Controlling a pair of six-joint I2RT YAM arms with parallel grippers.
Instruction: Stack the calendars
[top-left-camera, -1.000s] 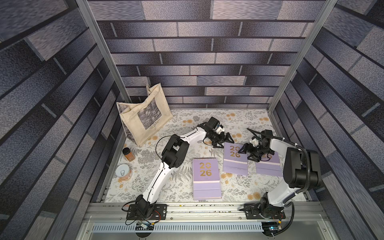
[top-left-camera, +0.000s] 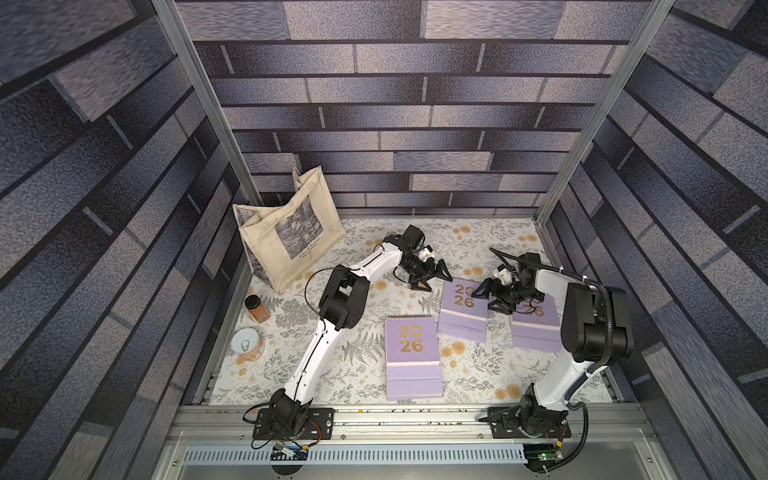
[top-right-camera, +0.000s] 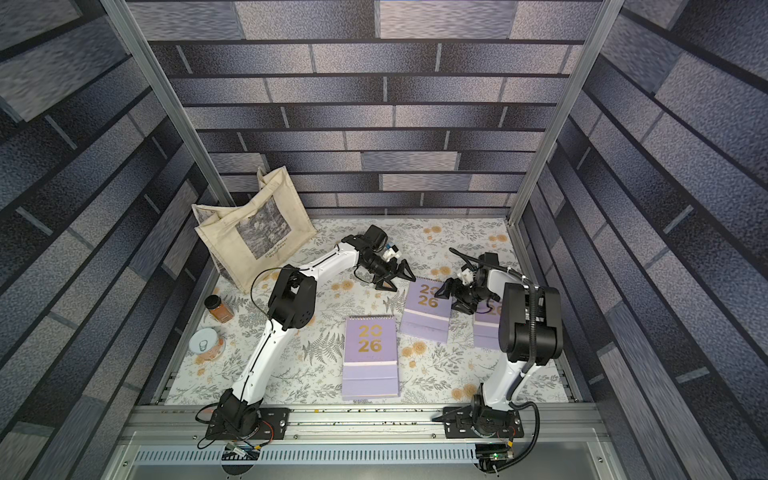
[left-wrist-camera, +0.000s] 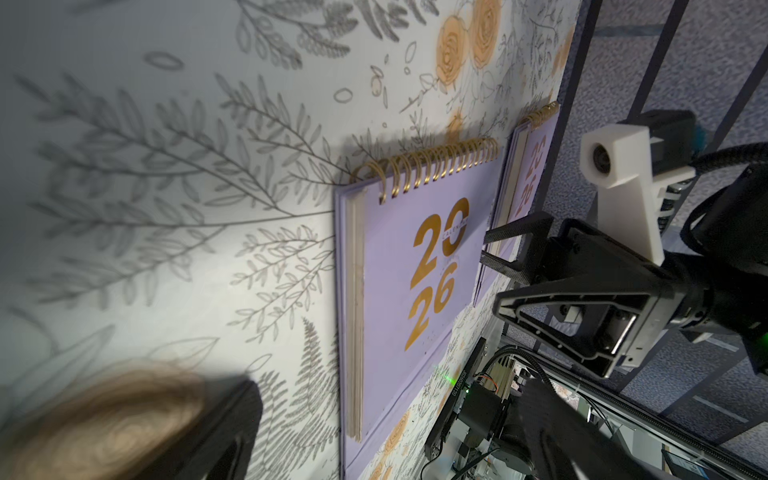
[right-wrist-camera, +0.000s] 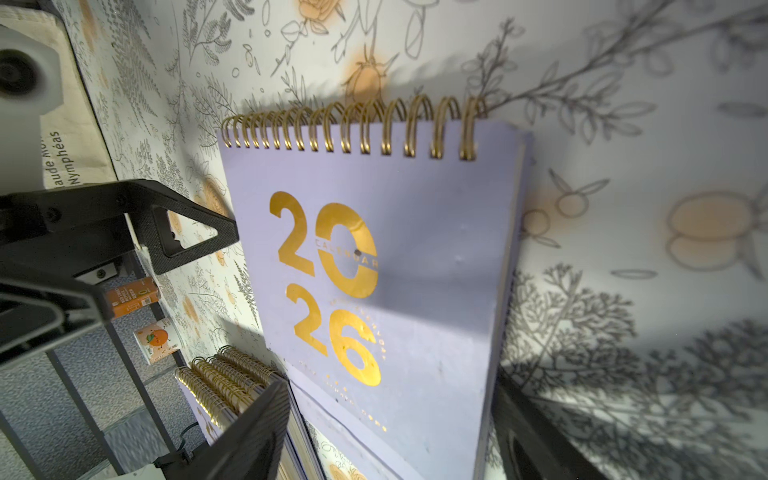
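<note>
Lavender "2026" calendars with gold spiral tops lie on the table. The middle calendar (top-left-camera: 462, 326) is flat and slightly turned, between my two grippers. My left gripper (top-left-camera: 434, 279) stands open just off its back left corner. My right gripper (top-left-camera: 485, 298) is open at its back right edge; a finger overlaps the cover in the top views, and contact cannot be told. Several spirals show on the front calendar stack (right-wrist-camera: 228, 384), which lies nearer the front edge (top-left-camera: 413, 376). The right calendar (top-left-camera: 536, 337) is partly hidden under my right arm.
A canvas bag (top-left-camera: 296, 232) stands at the back left. A spice jar (top-left-camera: 257, 309) and a round tin (top-left-camera: 247, 344) sit by the left edge. Bare table lies left of the stack and along the back.
The middle calendar has shifted left and a little back. Both grippers have moved left, the left one now standing clear of the calendar's corner. The front stack and right calendar have stayed put.
</note>
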